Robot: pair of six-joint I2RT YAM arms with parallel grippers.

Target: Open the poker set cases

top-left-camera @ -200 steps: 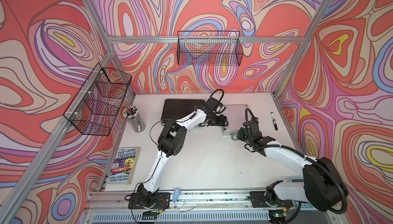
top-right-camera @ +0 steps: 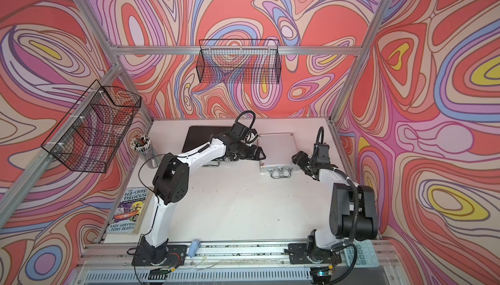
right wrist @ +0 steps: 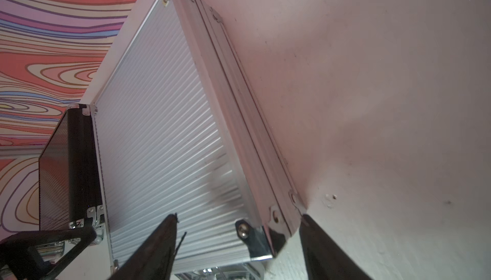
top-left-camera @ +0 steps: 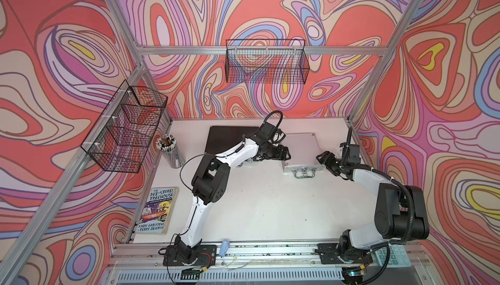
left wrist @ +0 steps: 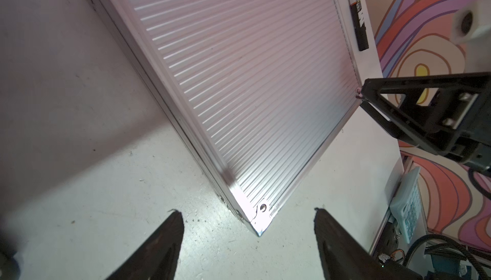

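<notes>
The silver poker case [top-left-camera: 304, 147] lies flat with its ribbed lid up, its handle [top-left-camera: 304, 175] toward the table's front. My left gripper [top-left-camera: 285, 153] is open at the case's left side; in the left wrist view, a corner of the silver case [left wrist: 245, 126] shows between its spread fingers. By the right side, my right gripper [top-left-camera: 324, 158] stands open too, and the near corner of the case [right wrist: 179, 152] appears between its fingers. Whether either gripper touches the case, I cannot tell. The black case [top-left-camera: 224, 138] lies shut at left, partly behind my left arm.
A pencil cup [top-left-camera: 173, 152] and a book [top-left-camera: 156, 209] stand along the left edge. A black marker [left wrist: 359, 24] lies to the right of the silver case. Wire baskets [top-left-camera: 267, 65] hang above the back and left. The table's front middle is clear.
My right gripper has moved from in front of the silver case's handle to the case's right side. The left gripper has barely shifted.
</notes>
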